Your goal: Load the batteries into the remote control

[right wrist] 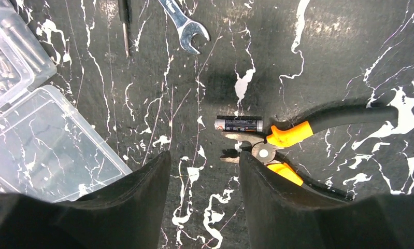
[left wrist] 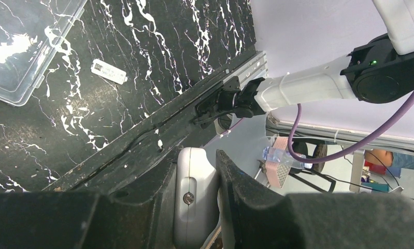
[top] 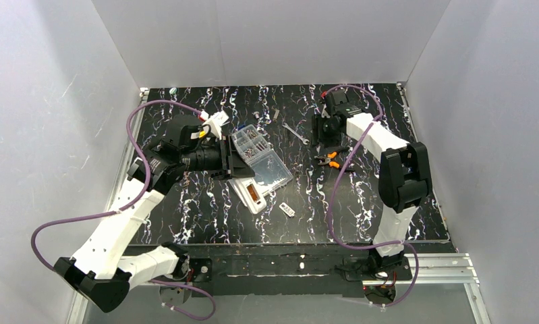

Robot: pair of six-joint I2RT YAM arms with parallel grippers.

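Note:
My left gripper is shut on a white remote control; in the top view the remote shows its brown battery bay facing up. A small dark battery lies along the fingers of the orange-and-black pliers, on the marble table. My right gripper hangs above the table with its fingers apart and nothing between them; the battery is ahead and slightly right of its fingertips in the right wrist view. A small white piece with a label rests near the front of the table, right of the remote.
An open clear case with screws in its far half lies partly under the left gripper and remote. A wrench and a thin screwdriver lie beyond. The right front of the table is mostly free.

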